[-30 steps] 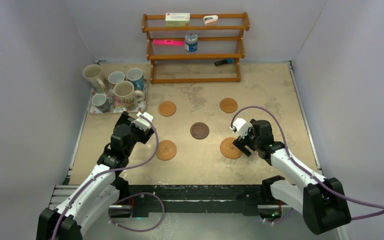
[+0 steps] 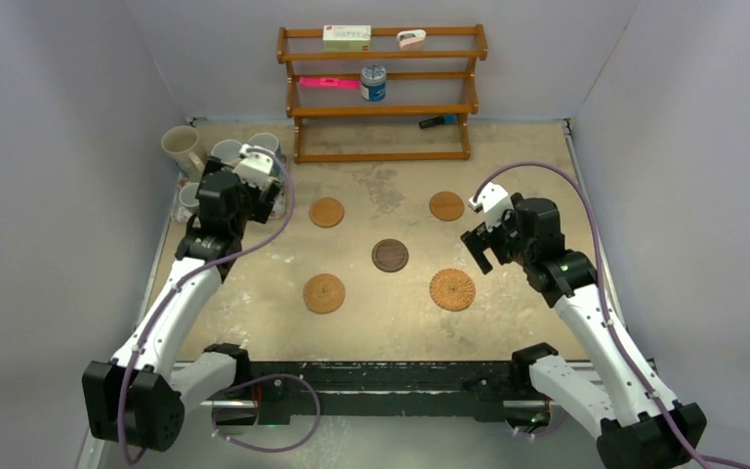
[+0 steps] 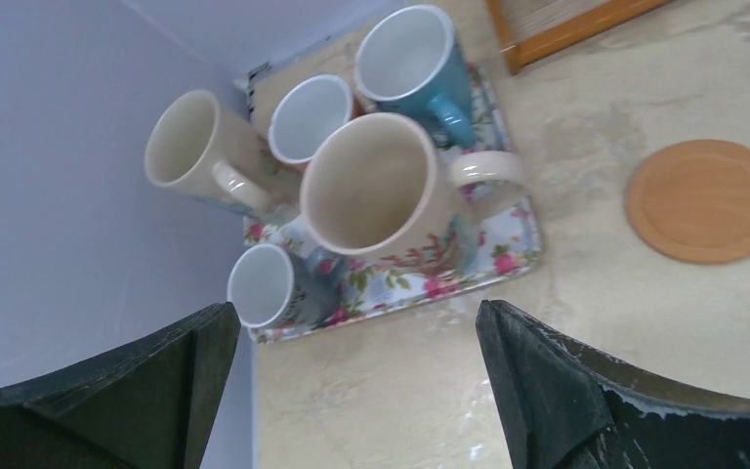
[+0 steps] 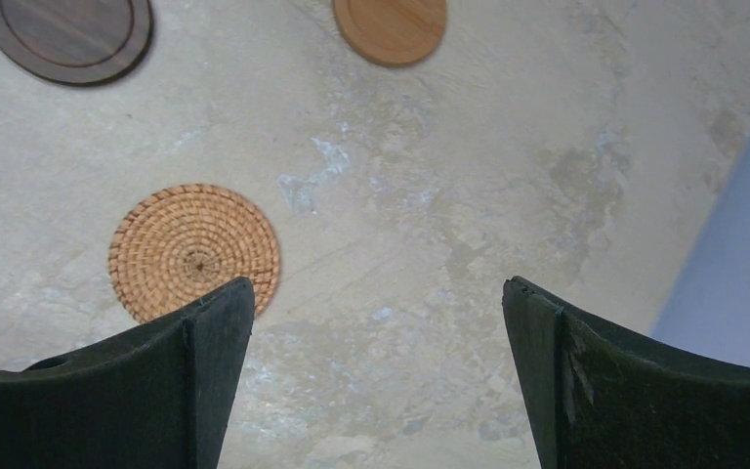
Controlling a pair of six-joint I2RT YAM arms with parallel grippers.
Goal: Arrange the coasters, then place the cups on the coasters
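Several cups crowd a floral tray (image 3: 508,256) at the back left. In the left wrist view a large cream mug (image 3: 376,186) is nearest, its handle pointing right. Around it are a blue cup (image 3: 415,63), a small white-lined cup (image 3: 311,119), a tall beige mug (image 3: 195,147) and a small grey-blue cup (image 3: 278,288). My left gripper (image 2: 244,188) hangs over the tray, open, its fingers apart with nothing held. My right gripper (image 2: 477,251) is open and empty above the table. Round coasters include a dark one (image 2: 390,255) in the centre and a woven one (image 4: 195,252).
Flat coasters (image 2: 326,212) and another woven one (image 2: 324,293) lie around the dark one. A wooden rack (image 2: 381,110) with small items stands at the back. Between the coasters the table is bare.
My left gripper has moved away from the table's front and left, over the tray, covering the cream mug in the top view. My right gripper has moved back and right, off the woven coaster.
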